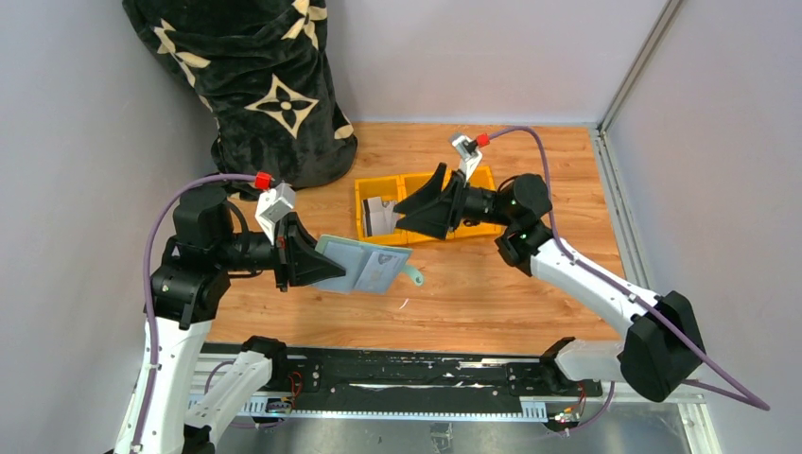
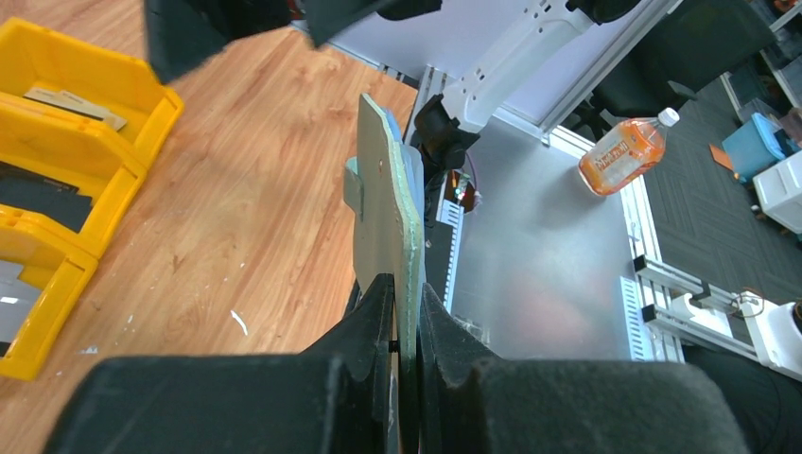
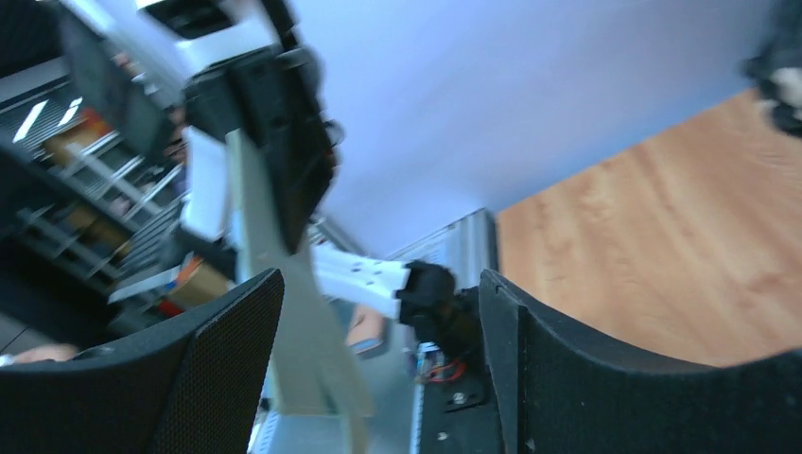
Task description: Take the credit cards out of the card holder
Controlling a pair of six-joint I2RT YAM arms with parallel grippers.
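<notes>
A pale blue-green card holder (image 1: 374,265) is spread open above the table, with my left gripper (image 1: 342,273) shut on its left side. Seen edge-on in the left wrist view, the holder (image 2: 386,199) rises from between the left fingers. A blurred holder (image 3: 293,340) also shows left of centre in the right wrist view. My right gripper (image 1: 398,218) stands open over the yellow bin, apart from the holder, with nothing between its fingers. Whether any cards sit in the holder's pockets I cannot tell.
A yellow divided bin (image 1: 364,193) stands at the back middle; light cards (image 1: 380,217) lie in its left compartment and dark ones (image 2: 43,196) in the middle. A dark patterned cloth (image 1: 246,85) fills the back left. The table's (image 1: 473,303) front right is clear.
</notes>
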